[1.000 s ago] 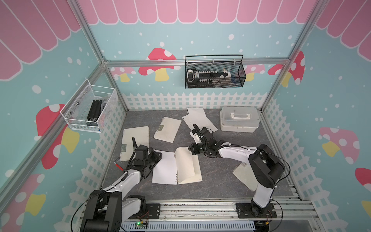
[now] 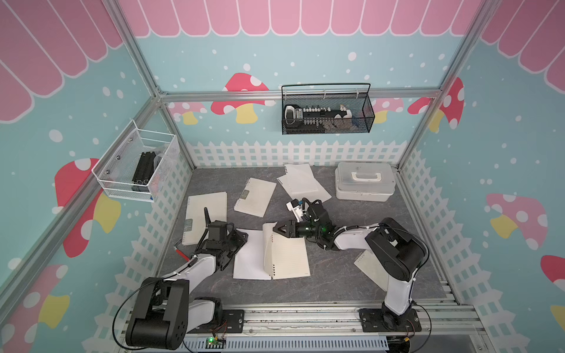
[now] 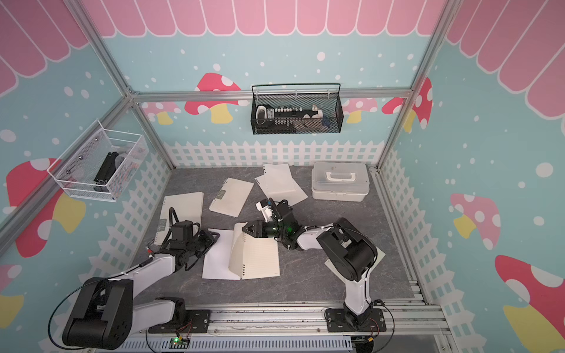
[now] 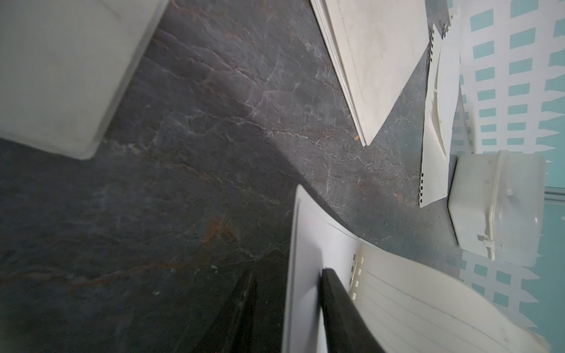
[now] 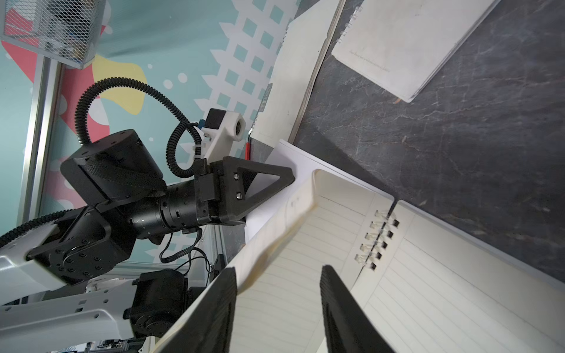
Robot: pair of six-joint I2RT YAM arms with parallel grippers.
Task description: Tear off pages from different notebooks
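An open spiral notebook (image 2: 289,261) lies in the front middle, its white left side (image 2: 250,259) flat and a lined page (image 5: 317,247) standing curled up over the rings (image 5: 375,235). My left gripper (image 2: 238,240) is at the notebook's left edge; in the left wrist view its fingertips are at the raised white edge, and whether they grip it is unclear. My right gripper hangs over the lined pages with its fingers apart, the left finger beside the curled page's edge, nothing seen held between them.
Further notebooks (image 2: 254,197) lie behind and at the left (image 2: 203,214), one at the right front (image 2: 370,270). Torn sheets (image 2: 301,181) rest at the back middle, beside a clear plastic box (image 2: 365,182). Bare table shows right of the open notebook.
My right gripper has moved left across the notebook, and the cream page has swung from the right side up over the rings toward the left. The left arm has shifted slightly.
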